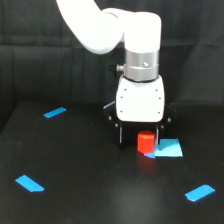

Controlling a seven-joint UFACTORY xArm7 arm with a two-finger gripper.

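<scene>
A small red block (147, 142) rests on the black table, below the white hand of the arm. My gripper (140, 135) points down right over it, its dark fingers hard to make out against the black background. The left finger (121, 133) shows as a thin dark shape, with a gap between it and the block. The other finger seems to be close to the block's right side. The fingers look spread apart, and no grip on the block shows.
Light blue paper or tape (169, 148) lies just right of the block. Blue tape strips mark the table at far left (55, 112), front left (29, 184) and front right (200, 192). Much of the dark table is bare.
</scene>
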